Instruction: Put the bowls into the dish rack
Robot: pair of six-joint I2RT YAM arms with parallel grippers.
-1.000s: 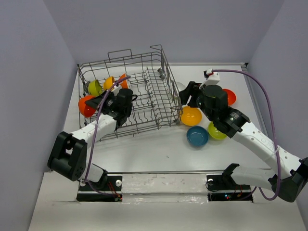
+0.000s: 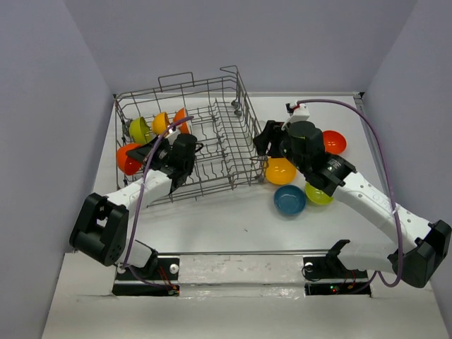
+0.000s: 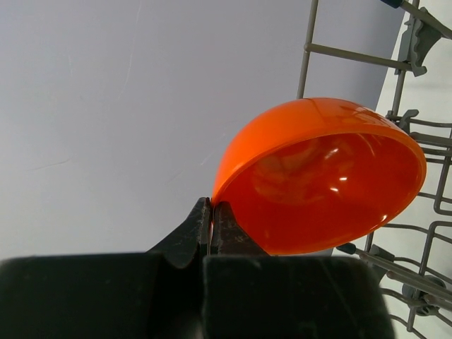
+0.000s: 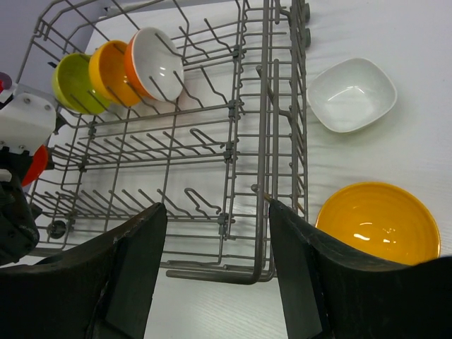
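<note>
My left gripper is shut on the rim of an orange bowl (image 3: 311, 183), tilted on its side at the rack's left, also the red bowl in the top view (image 2: 127, 161). Green (image 4: 74, 81), yellow (image 4: 106, 70) and orange-white (image 4: 155, 63) bowls stand in the wire rack (image 2: 219, 179). My right gripper is open over the rack's right edge, with nothing held. Right of the rack lie white (image 4: 352, 95), yellow (image 2: 281, 171), blue (image 2: 289, 200), lime (image 2: 318, 196) and red (image 2: 335, 141) bowls.
Grey walls (image 2: 70, 106) border the workspace on the left, back and right. The rack's middle and right rows are empty. The white surface (image 2: 219, 226) in front of the rack is clear.
The right arm has moved slightly left, toward the rack's right edge. The left arm and the bowl at it show almost no movement.
</note>
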